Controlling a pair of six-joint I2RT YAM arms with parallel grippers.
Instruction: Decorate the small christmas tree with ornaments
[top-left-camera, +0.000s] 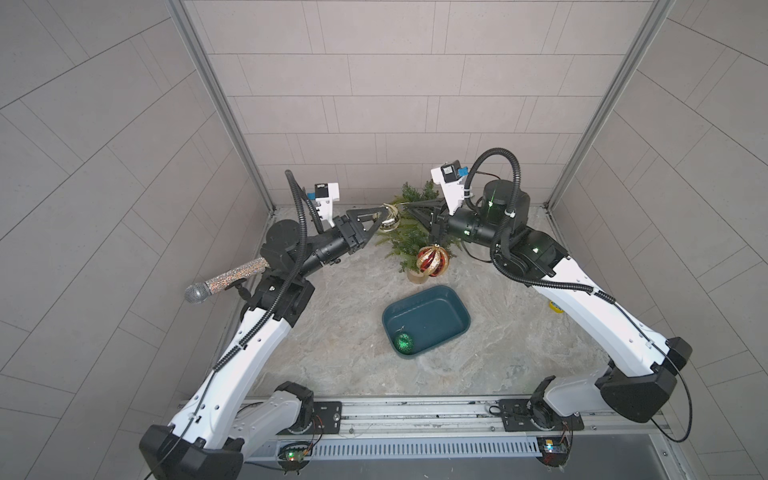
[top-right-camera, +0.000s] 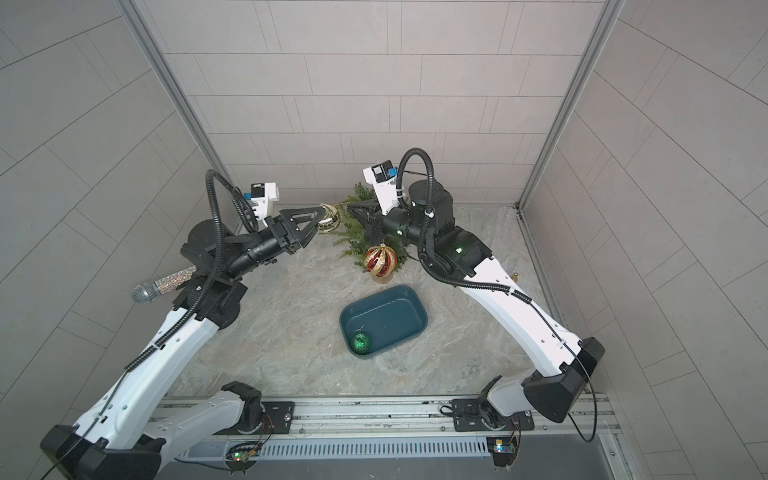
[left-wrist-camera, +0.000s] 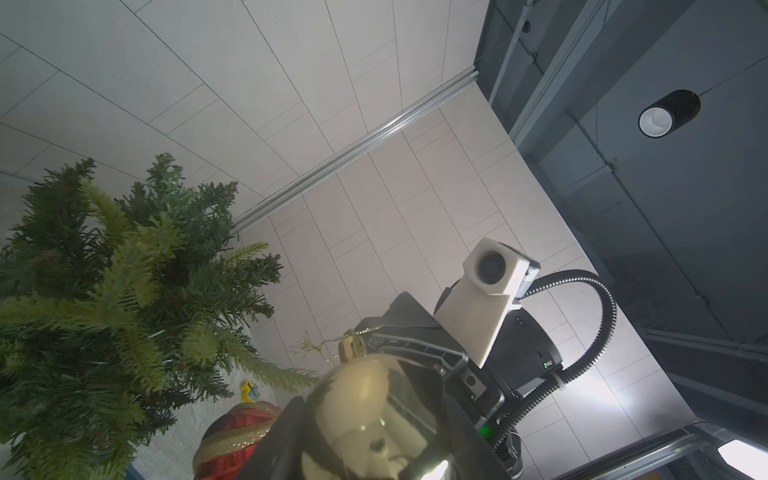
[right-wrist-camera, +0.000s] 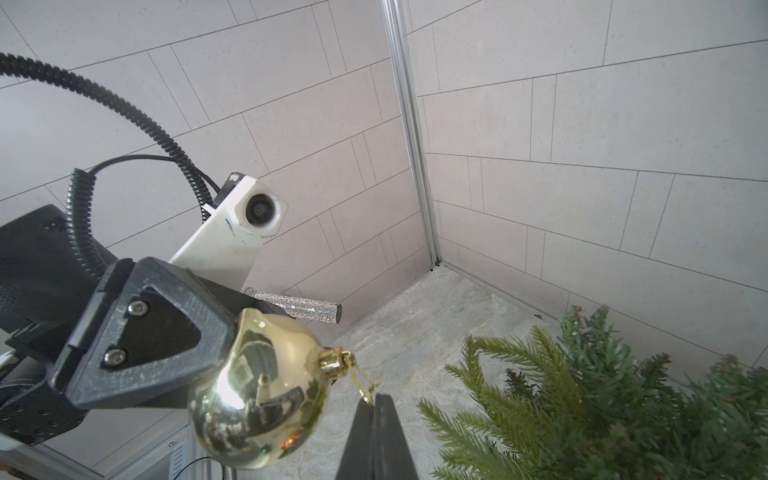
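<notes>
A shiny gold ball ornament (right-wrist-camera: 260, 388) is held by my left gripper (top-left-camera: 384, 220), shut on its body. Its gold loop string (right-wrist-camera: 364, 380) reaches the tips of my right gripper, whose fingers are closed together; whether they pinch the string I cannot tell. Both grippers are in front of the small green tree (left-wrist-camera: 120, 320), partly hiding it in the top views. A red and gold striped ornament (top-left-camera: 433, 261) is low at the tree's front. One green glittery ball (top-left-camera: 404, 343) lies in the blue-green tray (top-left-camera: 448, 352).
A glittery microphone-like stick (top-left-camera: 232, 277) is by the left arm. Something small and yellow (top-left-camera: 556, 307) lies on the table at right, under the right arm. Bare table (top-left-camera: 336, 336) surrounds the tray.
</notes>
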